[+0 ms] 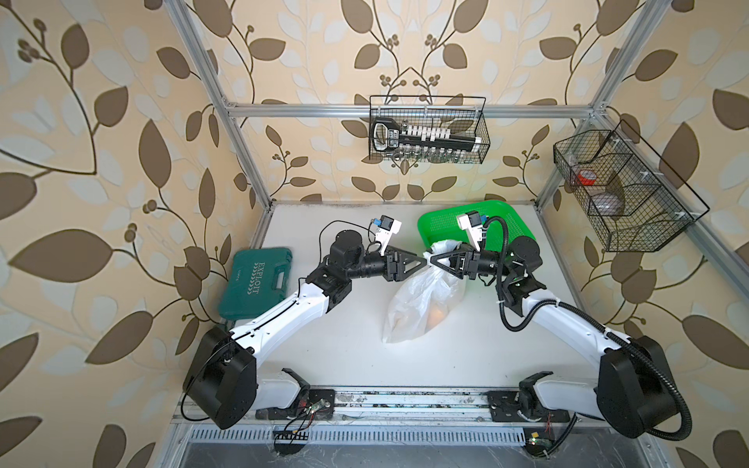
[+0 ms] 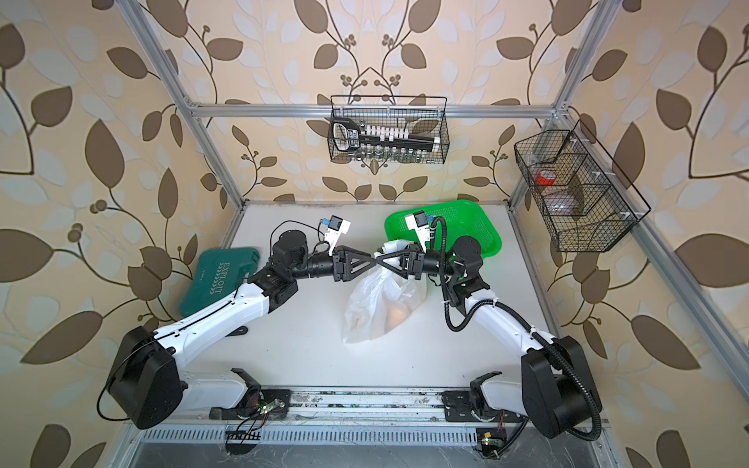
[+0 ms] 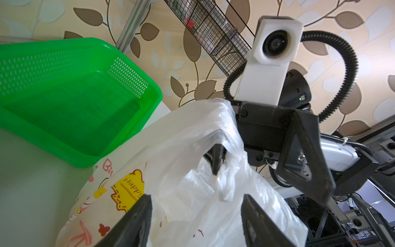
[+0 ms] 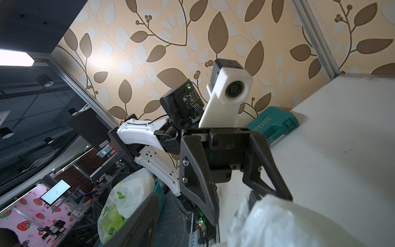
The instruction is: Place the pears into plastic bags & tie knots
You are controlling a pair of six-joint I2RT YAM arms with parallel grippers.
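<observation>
A white plastic bag with printed cartoon pictures stands on the table. Through its lower side a pinkish-orange shape shows, blurred by the film. My right gripper is at the bag's upper end; in the left wrist view the bag's film drapes over one of its fingers, and its fingers look part open. Facing it from the left, my left gripper is open, its tips close to the bag's top edge. In the left wrist view, bag film shows behind the gap between the left gripper's fingers.
An empty green basket sits behind the bag at the back right. A teal case lies at the left. Wire baskets hang on the walls, and the front of the table is clear.
</observation>
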